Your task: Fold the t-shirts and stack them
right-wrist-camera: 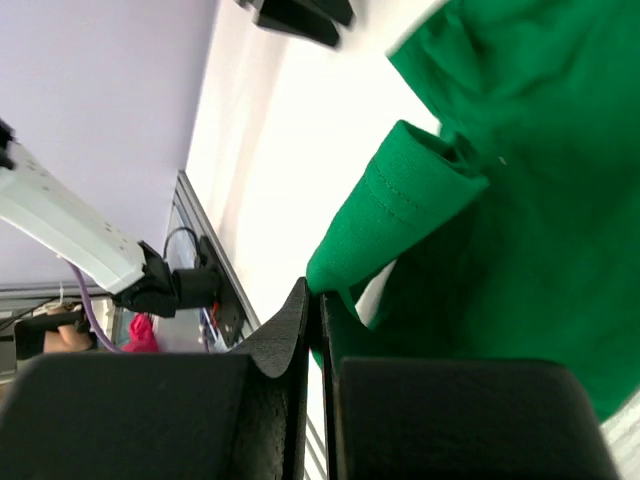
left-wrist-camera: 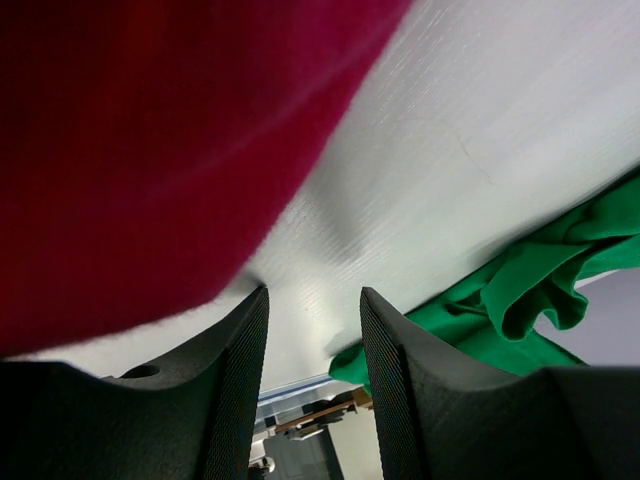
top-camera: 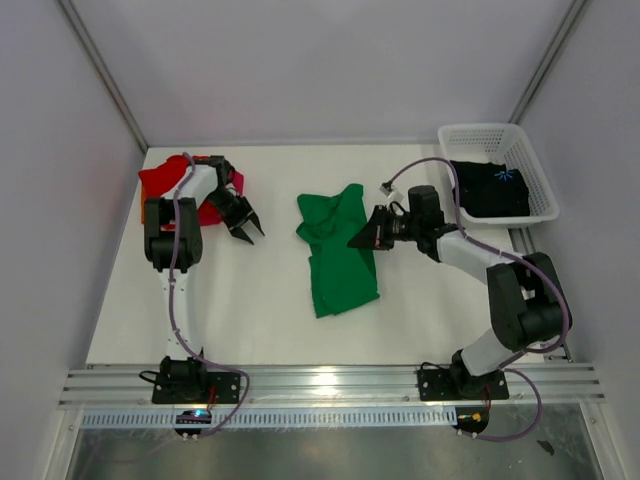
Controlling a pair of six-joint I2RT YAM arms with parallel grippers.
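Observation:
A green t-shirt (top-camera: 342, 265) lies partly folded in the middle of the table, one part of it pointing to the back. My right gripper is shut on a raised fold of the green shirt (right-wrist-camera: 400, 200), lifted clear of the layers below. At the back left, red shirts (top-camera: 160, 178) lie in a pile under my left arm. My left gripper stands open beside the pile's dark red edge (left-wrist-camera: 230, 215), with white table, an edge of the green shirt and part of the front rail showing between its fingers. The far side of the pile is hidden by the arm.
A white basket (top-camera: 541, 190) stands at the back right with a black shirt (top-camera: 490, 188) inside. The white table (top-camera: 260, 310) is bare between the left arm and the green shirt, and along the front.

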